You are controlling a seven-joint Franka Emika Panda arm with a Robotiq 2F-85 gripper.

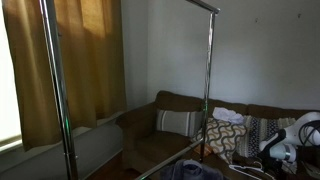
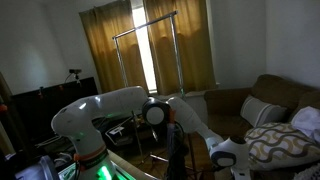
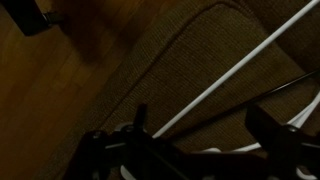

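In the wrist view, my gripper is open, its dark fingers standing wide apart at the lower edge. White hanger bars cross the view, one running diagonally through the space between the fingers. A dark thin rod runs near them, over brown sofa fabric. Nothing looks clamped. White hangers lie on the sofa seat in exterior view 1, close to the gripper's left. In exterior view 2 the white arm reaches down toward the sofa; its fingertips are too dark to make out there.
A metal clothes rack stands in front of the sofa. Dark blue cloth shows near its lower bar. Patterned cushions and a white cloth rest on the sofa. Wooden floor lies beside the seat.
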